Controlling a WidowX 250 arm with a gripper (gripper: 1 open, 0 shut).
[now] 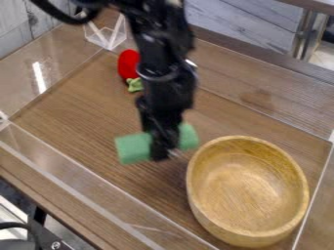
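Note:
The black robot arm reaches down from the top centre of the camera view, blurred by motion. Its gripper (160, 142) is shut on a green block (135, 148), which shows on both sides of the fingers above the wooden table (59, 127). A tan oval bowl (248, 193) sits at the lower right, just right of and below the block.
A red object (128, 64) with a green part lies behind the arm. A clear plastic container (104, 29) stands at the back left. Bare table lies at the left and at the upper right.

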